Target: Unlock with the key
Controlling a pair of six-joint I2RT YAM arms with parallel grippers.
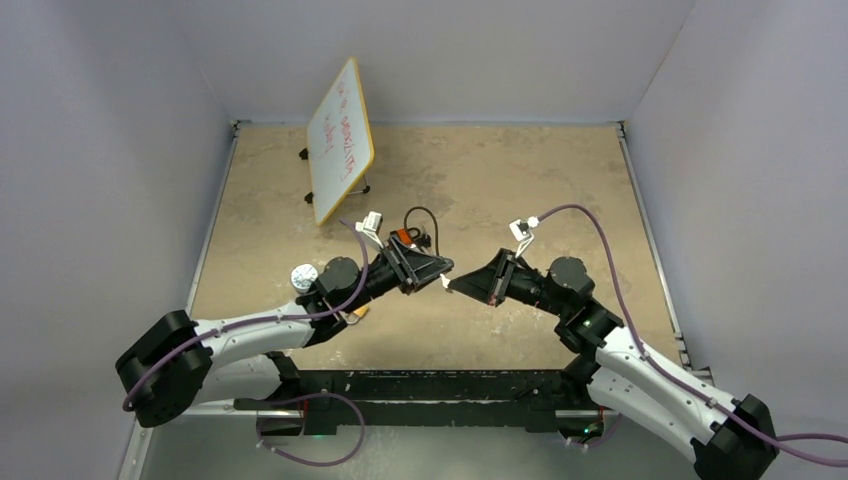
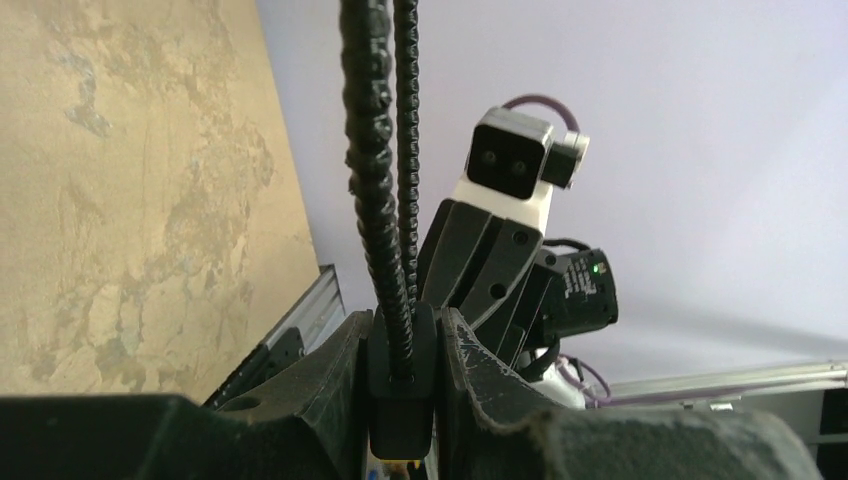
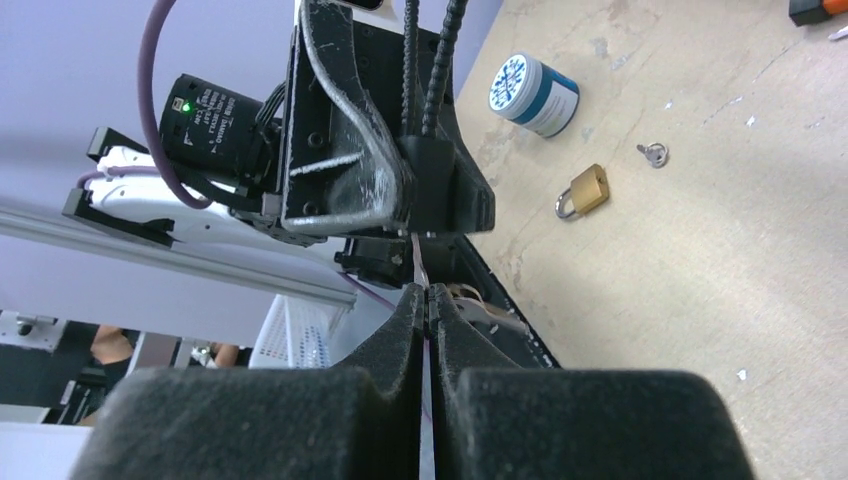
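My left gripper is shut on a black block point(image 2: 398, 430) with two braided black cables rising from it. A thin pale piece point(image 3: 420, 258) extends below that block to my right gripper, which is shut at its tip; I cannot tell whether it grips the piece. In the top view the grippers almost meet at mid-table. A brass padlock point(image 3: 592, 188) lies on the table, its shackle toward the lower left, with a small silver key-like item point(image 3: 655, 154) nearby.
A whiteboard point(image 1: 340, 140) stands at the back left. A white-lidded jar point(image 1: 304, 278) sits at the left. An orange and black item point(image 1: 403, 235) lies behind the left gripper. The back right of the table point(image 1: 530, 170) is clear.
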